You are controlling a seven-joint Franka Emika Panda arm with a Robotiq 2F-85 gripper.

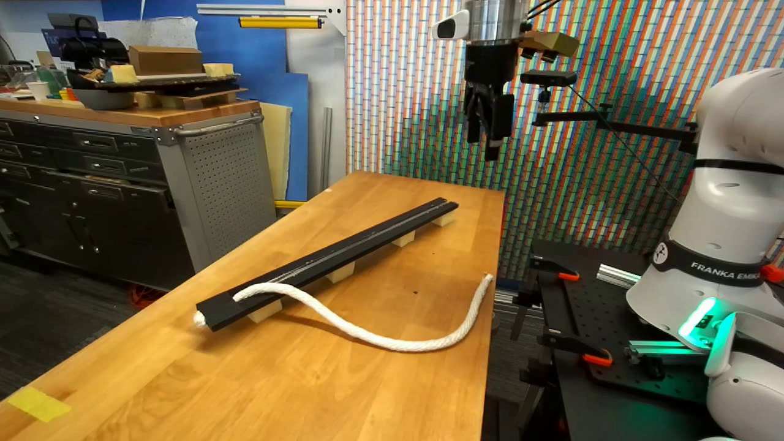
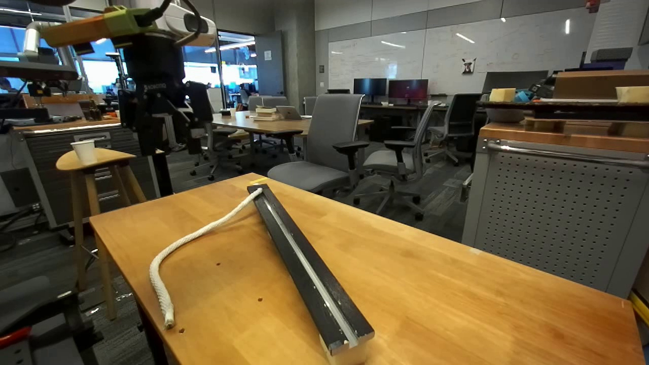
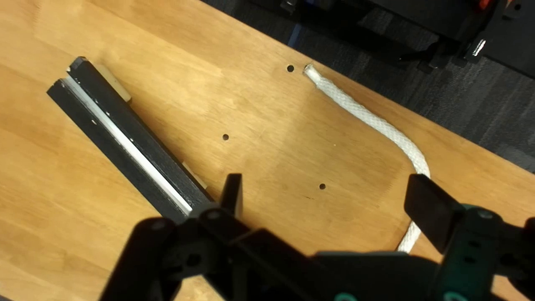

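Note:
My gripper [image 1: 485, 147] hangs well above the far end of the table, pointing down and touching nothing. In the wrist view its two fingers stand wide apart, so the gripper is open and empty. A white braided rope [image 1: 393, 344] lies in a curve on the wood. One end passes into the near end of a long black bar [image 1: 334, 255], with a white tuft showing beyond it; the loose end rests near the table's robot-side edge. The bar [image 2: 304, 261] has a pale groove [image 2: 313, 280] along its top, empty over most of its length.
Pale wooden blocks [image 1: 342, 272] raise the bar off the table [image 1: 294, 389]. Yellow tape [image 1: 40, 403] marks the near left corner. The robot base [image 1: 705, 294] stands on a black bench beyond the right edge. Much bare wood lies around the rope.

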